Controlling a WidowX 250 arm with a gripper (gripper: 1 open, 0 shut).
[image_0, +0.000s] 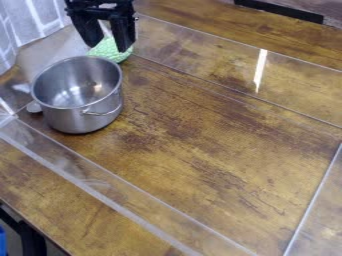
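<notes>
My black gripper (106, 36) is at the top left, above and behind a steel pot (78, 95), its two fingers apart and pointing down. Beside and partly behind the gripper lies a light green checked item (112, 50), perhaps a cloth. I cannot see anything held between the fingers. The pot stands upright on the wooden table (214, 140) at the left, with a wire handle on its right side, and looks empty.
Clear plastic edging or sheets cross the table along the back, left and right. A pale crumpled covering (27, 25) is at the upper left, with small metal items left of the pot. The middle and right of the table are clear.
</notes>
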